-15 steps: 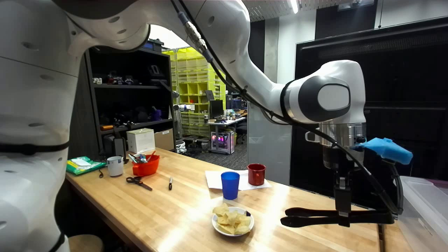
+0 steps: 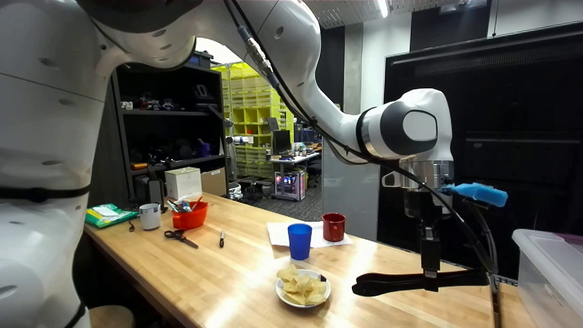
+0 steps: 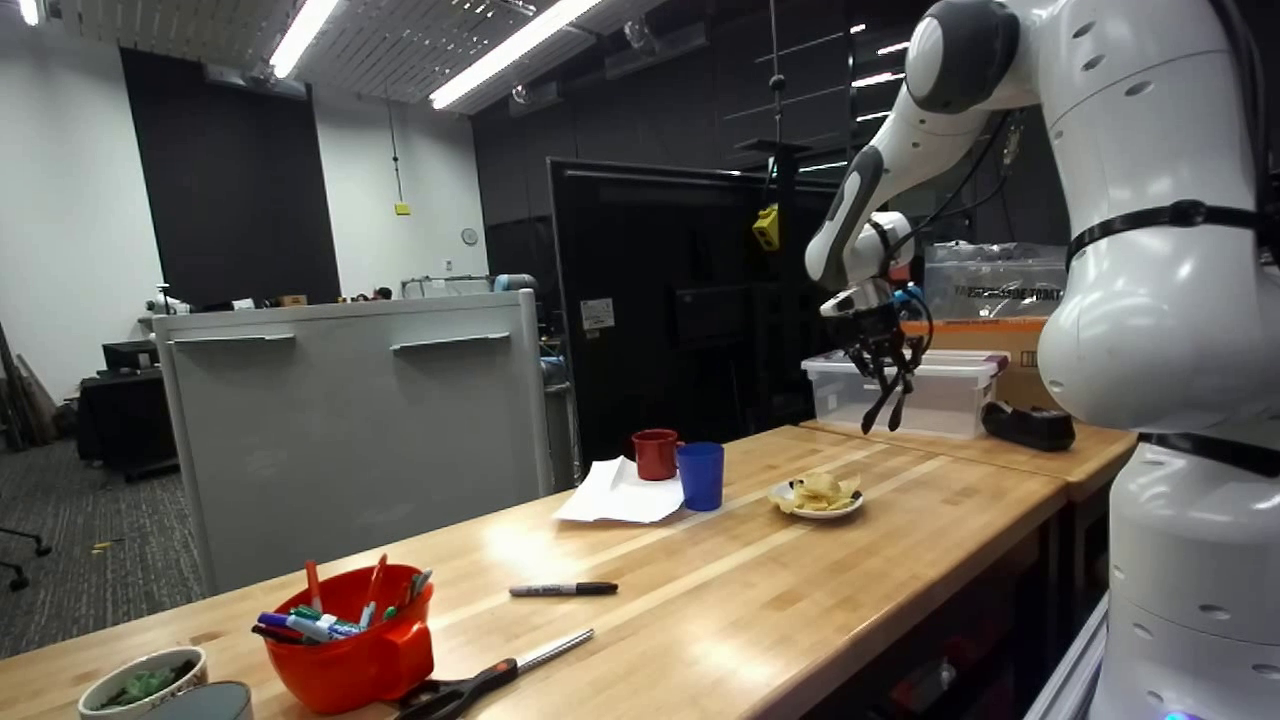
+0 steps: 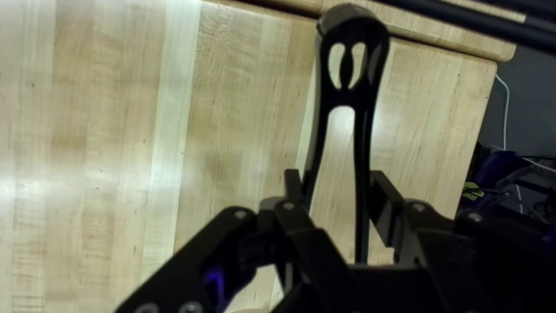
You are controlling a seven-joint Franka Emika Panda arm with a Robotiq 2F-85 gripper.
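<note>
Black tongs (image 2: 391,282) lie level in the air above the table, their long tips pointing toward the chip plate in exterior view 1. My gripper (image 2: 430,279) points down and is shut on the tongs' arms. In the wrist view, its fingers (image 4: 384,201) press the tongs (image 4: 346,100) from both sides, and the slotted tip reaches upward in the picture. A small white plate (image 3: 828,512) heaped with yellow chips (image 2: 298,288) stands on the table, apart from the tongs.
Close to the plate are a blue cup (image 2: 299,241) and a red mug (image 2: 334,227) by white paper (image 3: 615,493). A clear bin (image 3: 948,402) sits behind the gripper. Scissors (image 2: 180,238), a marker (image 3: 564,589) and a red pen holder (image 3: 348,654) lie farther off.
In exterior view 1 my arm has shifted left, carrying the tongs nearer the plate and away from the clear bin. The plate and cups have not moved.
</note>
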